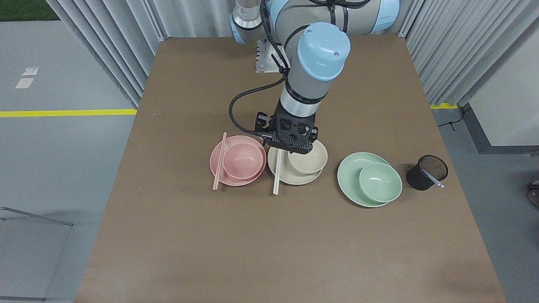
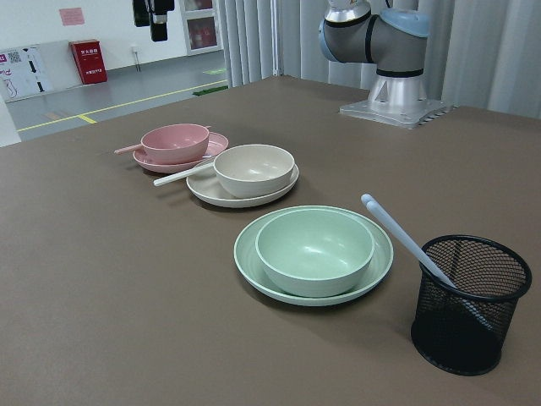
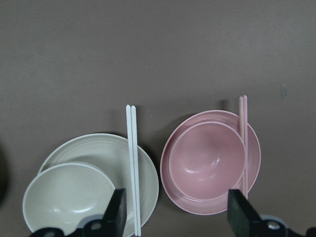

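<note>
My gripper hangs open above the pink and white place settings, nothing visible between its fingers. A pink bowl (image 3: 205,158) sits on a pink plate (image 1: 237,181), with pink chopsticks (image 3: 243,128) across its edge. A white bowl (image 3: 66,192) rests on a white plate (image 3: 108,150), with white chopsticks (image 3: 134,153) lying on the plate. To the right in the front view, a green bowl (image 1: 380,182) sits on a green plate (image 1: 352,166), beside a black mesh holder (image 2: 465,338) with light chopsticks (image 2: 397,233) leaning in it.
The brown table (image 1: 283,242) is clear in front of the dishes and at the left. My own arm's base (image 2: 389,110) stands at the back of the table.
</note>
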